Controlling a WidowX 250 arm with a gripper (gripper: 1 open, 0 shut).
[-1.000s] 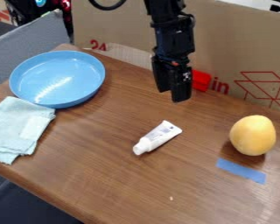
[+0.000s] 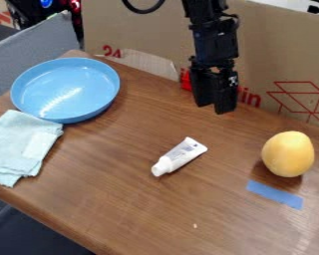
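My black gripper (image 2: 215,98) hangs from the arm at the upper middle, above the back of the wooden table and in front of the cardboard backdrop. It is open, with nothing visible between its fingers. Behind it a red object (image 2: 185,79) is mostly hidden. A white tube (image 2: 178,156) lies on the table below and left of the gripper, apart from it. A yellow round object (image 2: 287,153) sits at the right, and a blue plastic bowl or plate (image 2: 65,90) is at the upper left.
A folded pale cloth (image 2: 16,146) lies at the left edge. A blue tape strip (image 2: 274,194) is stuck below the yellow object. The wooden table (image 2: 149,214) is clear at the front. The cardboard backdrop (image 2: 282,70) bounds the back.
The gripper has shifted slightly right and now covers more of the red object behind it. The objects on the table look unmoved.
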